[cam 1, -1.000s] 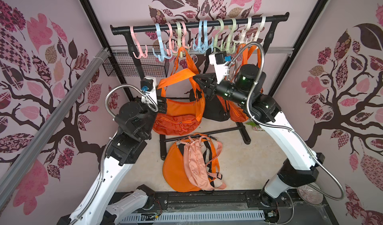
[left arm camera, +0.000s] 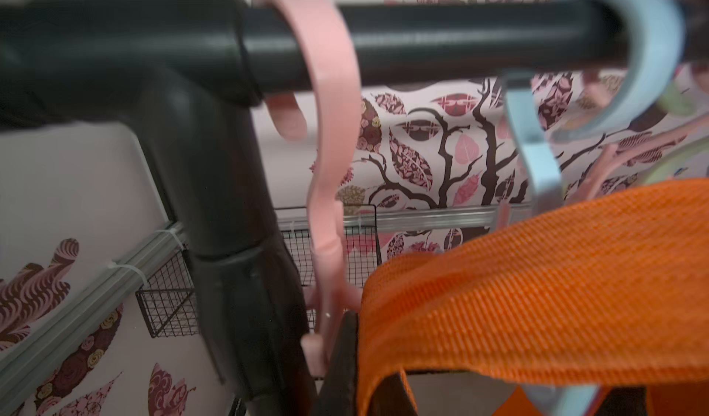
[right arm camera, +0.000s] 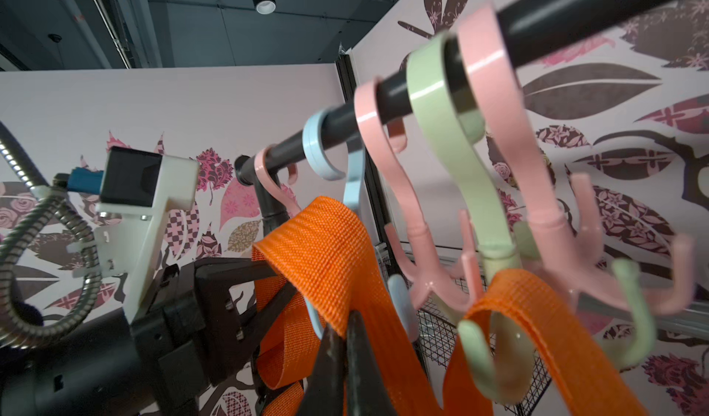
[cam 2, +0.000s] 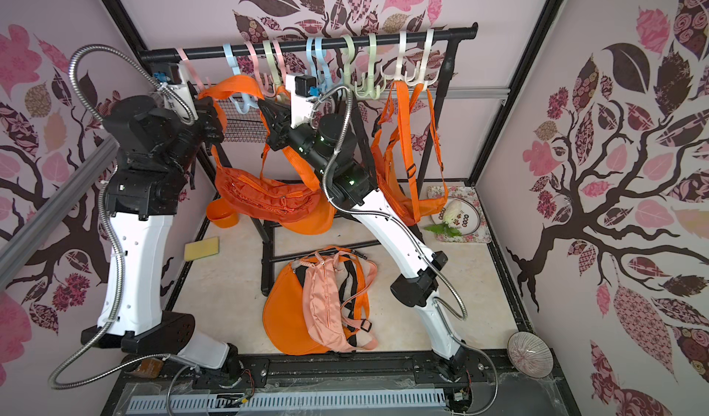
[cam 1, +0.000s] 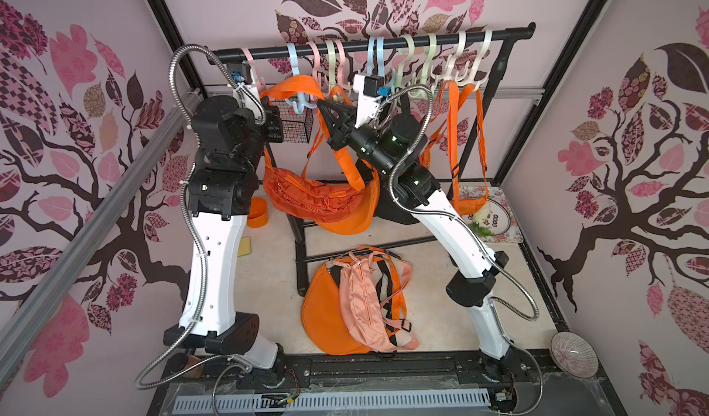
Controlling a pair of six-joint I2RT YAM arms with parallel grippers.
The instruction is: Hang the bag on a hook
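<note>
An orange bag [cam 1: 317,200] hangs in the air at the left of the rack, its strap [cam 1: 295,86] stretched between my two grippers. My left gripper [cam 1: 274,113] is shut on one end of the strap, beside the leftmost pink hook [left arm camera: 336,157]. My right gripper [cam 1: 326,113] is shut on the strap farther right, and in the right wrist view its dark fingers [right arm camera: 356,375] pinch the orange webbing [right arm camera: 317,257]. The strap passes in front of the blue hook [right arm camera: 314,146]; whether it rests on that hook cannot be told.
A black rail [cam 1: 413,43] carries several pink, blue, green and cream hooks. Another orange strap [right arm camera: 531,305] hangs on the green hook [right arm camera: 450,128]. More bags [cam 2: 402,194] hang to the right. An orange and pink bag [cam 1: 362,301] lies on the floor. A wire basket [left arm camera: 166,305] is behind.
Both grippers have moved up and left with the strap, toward the leftmost hooks. The bag has risen and shifted left, its strap now at hook height.
</note>
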